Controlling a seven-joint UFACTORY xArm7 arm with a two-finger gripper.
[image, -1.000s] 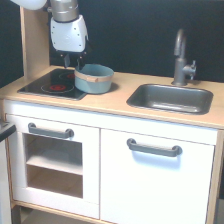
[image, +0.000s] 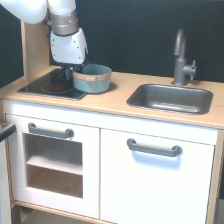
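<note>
A teal pot (image: 92, 82) with a pale brown rim stands at the right part of the black cooktop (image: 48, 87) on the wooden counter. The arm's gripper (image: 73, 70) hangs from the top left, low over the cooktop at the pot's left side. Its dark fingers are small and partly hidden, so I cannot tell whether they hold the pot's rim or stand open.
To the right are a steel sink (image: 170, 97) and a tap (image: 180, 60). Bare counter (image: 121, 92) lies between pot and sink. A wooden side panel stands at the back left; white cabinet doors are below.
My gripper has come down from above to low beside the pot's left side. The pot looks almost unmoved.
</note>
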